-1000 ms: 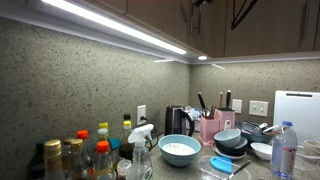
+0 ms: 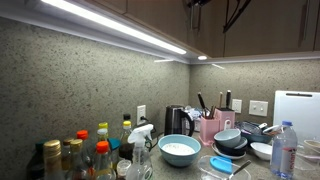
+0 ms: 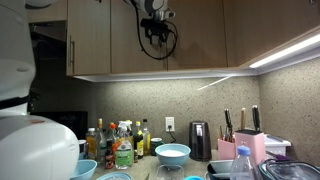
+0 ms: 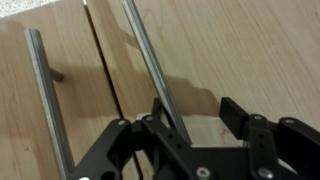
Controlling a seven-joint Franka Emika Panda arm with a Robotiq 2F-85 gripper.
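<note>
My gripper is open at the upper cabinet, with a visible gap between its dark fingers. A slim metal bar handle [image 4: 149, 55] on the light wood cabinet door [image 4: 230, 50] runs down into that gap, closer to the left finger. Whether the left finger touches it is hard to tell. To the left, a second bar handle [image 4: 48, 105] sits across the dark seam on the neighbouring door [image 4: 20, 110]. In exterior view 2 the gripper [image 3: 158, 30] is small and dark against the cabinet front, high above the counter.
Far below, the counter holds several bottles [image 2: 103, 160], a light blue bowl [image 2: 180, 150], a black kettle [image 2: 176, 119], a pink knife block [image 2: 213, 126] and a water bottle [image 2: 284, 150]. The space between cabinet and counter is clear.
At the top edge of exterior view 1 the gripper has shifted slightly, and a little more of it shows. The items on the counter are unchanged.
</note>
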